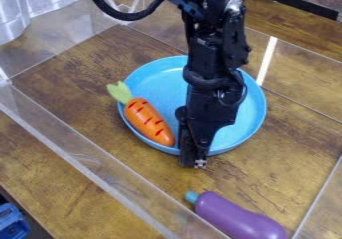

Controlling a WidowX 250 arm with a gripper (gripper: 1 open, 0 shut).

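The black gripper (198, 148) hangs low over the front of a blue bowl (243, 118), its tip at the bowl's near rim; whether its fingers hold anything cannot be seen. An orange toy carrot (147, 118) with a pale green top lies at the bowl's left side, just left of the gripper.
A purple toy eggplant (238, 216) lies at the front right. Clear plastic edges run along the left and right of the wooden surface. A blue object (11, 225) sits at the lower left corner. The wood left of the bowl is otherwise clear.
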